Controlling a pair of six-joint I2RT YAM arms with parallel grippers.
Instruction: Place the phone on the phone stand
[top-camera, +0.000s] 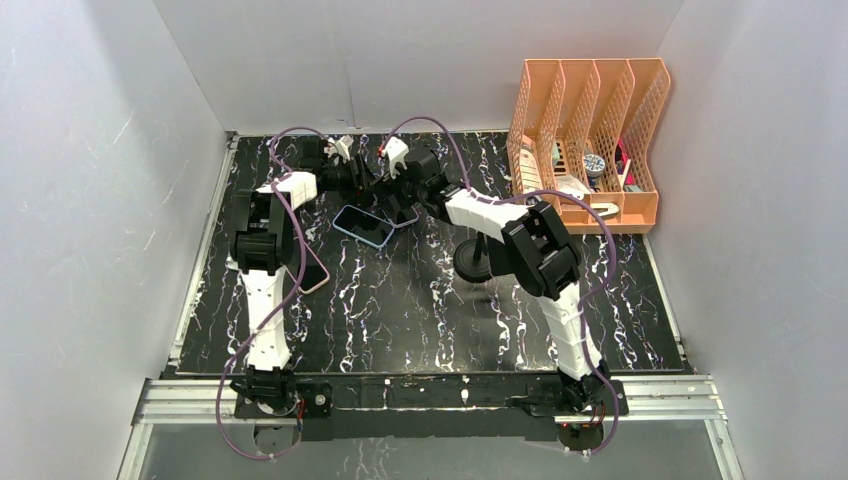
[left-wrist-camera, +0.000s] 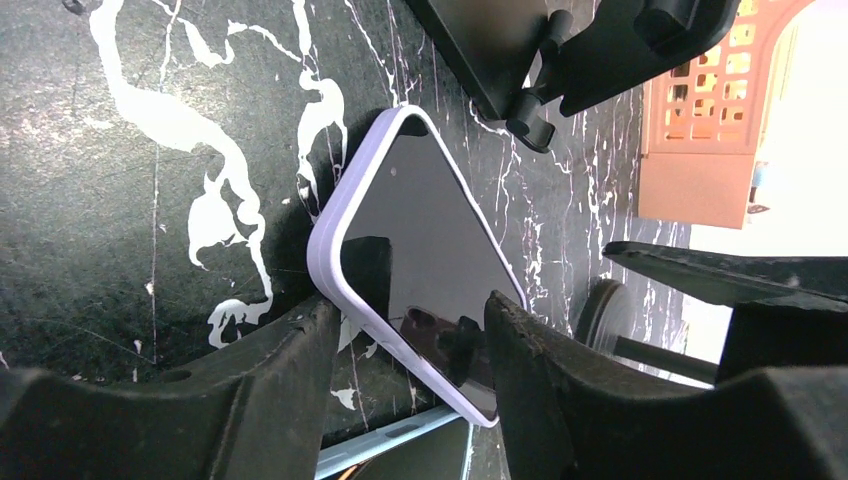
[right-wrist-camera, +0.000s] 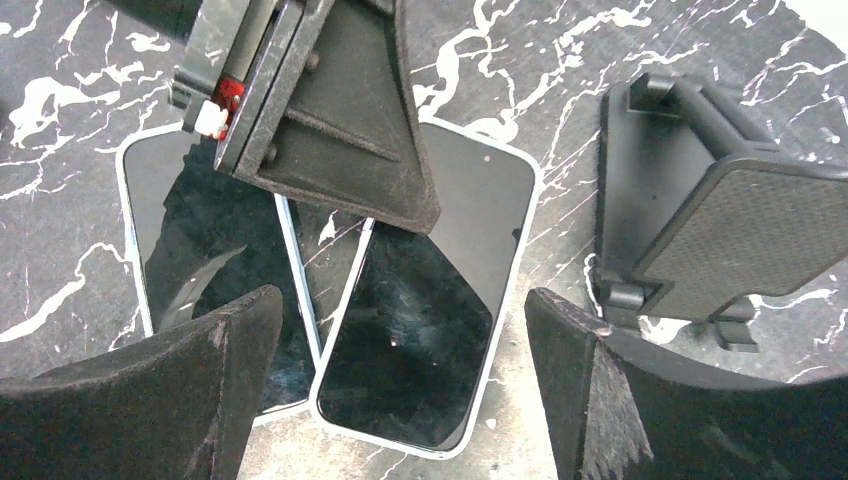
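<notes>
A purple-edged phone (left-wrist-camera: 430, 230) lies screen-up on the table, beside a blue-edged phone (right-wrist-camera: 215, 250). My left gripper is low over the purple-edged phone's near edge, part open, with no grip visible. My right gripper hangs open above that same phone (right-wrist-camera: 450, 280). A black folding stand (right-wrist-camera: 650, 200) sits right of the phones in the right wrist view. A round-based black stand (top-camera: 470, 262) stands right of centre in the top view, partly under the right arm.
A third phone (top-camera: 310, 270) lies at the left, partly under the left arm. An orange divided organizer (top-camera: 630, 210) stands at the back right. The front middle of the table is clear.
</notes>
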